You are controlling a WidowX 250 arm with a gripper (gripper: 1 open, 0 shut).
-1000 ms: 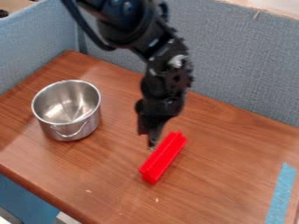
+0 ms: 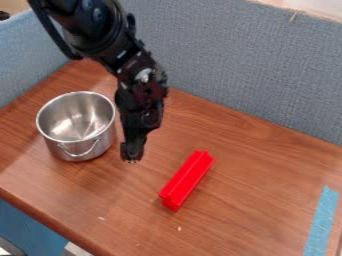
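Note:
My black gripper hangs low over the wooden table, just to the right of a silver metal pot, its fingers pointing down; whether they are open or shut is hard to tell. A red bar-shaped object lies diagonally on the table, to the lower right of the gripper and apart from it.
Grey padded walls bound the table at the back and left. A light blue strip lies at the right edge. The table is bare between the red object and that strip.
The arm and gripper have moved left, away from above the red object and toward the pot. The pot and red object have stayed in place.

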